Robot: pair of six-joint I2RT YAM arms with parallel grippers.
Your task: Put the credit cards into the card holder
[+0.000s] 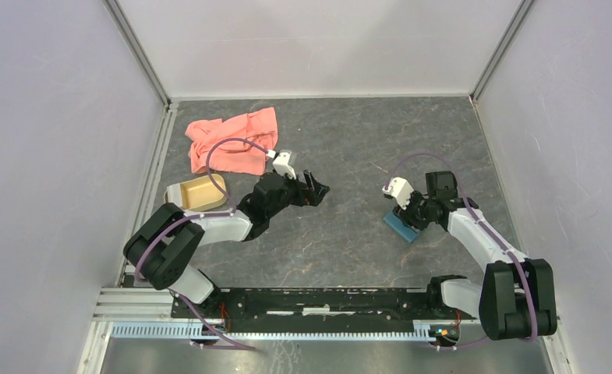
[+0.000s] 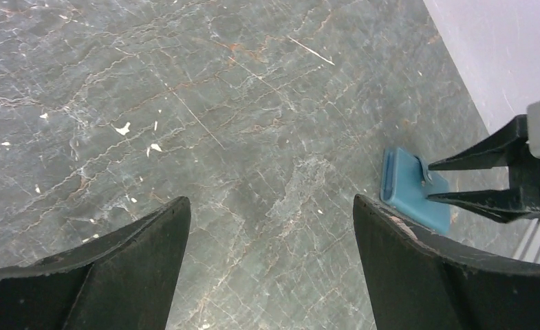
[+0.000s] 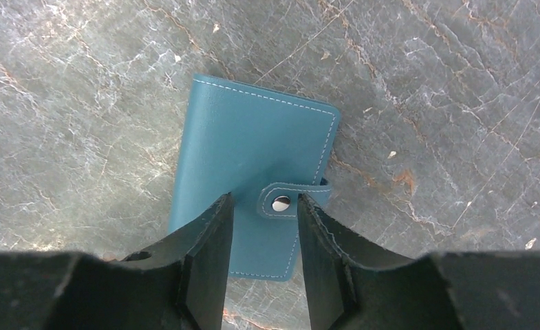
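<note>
The blue card holder (image 3: 253,137) lies closed on the table, its snap strap (image 3: 296,201) folded over the edge. My right gripper is just over it, fingers parted near the strap, with nothing clearly held between them. From the left wrist view the same holder (image 2: 411,192) shows under the right gripper's dark fingers (image 2: 473,199). In the top view my left gripper (image 1: 316,191) hovers left of centre, open and empty. No loose cards are visible.
A yellow tray (image 1: 211,192) with a pale block (image 1: 174,195) in it stands at the left, partly behind the left arm. A pink cloth (image 1: 236,144) lies behind it. The table's middle is bare.
</note>
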